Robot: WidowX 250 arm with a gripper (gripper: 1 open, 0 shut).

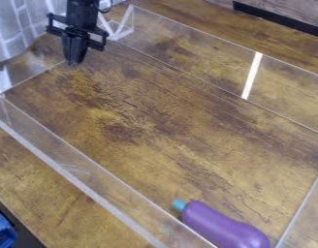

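Observation:
My black gripper [75, 48] is at the top left, low in the back-left corner of a clear-walled bin, its fingers pointing down. I cannot tell whether it is open or shut. A purple toy eggplant [221, 225] with a pale blue tip lies at the near right end of the bin, far from the gripper.
The bin's wooden floor [162, 116] is mostly clear. Transparent walls surround it, with a white tape strip [252, 75] on the right side. A blue object [1, 232] shows at the bottom left, outside the bin.

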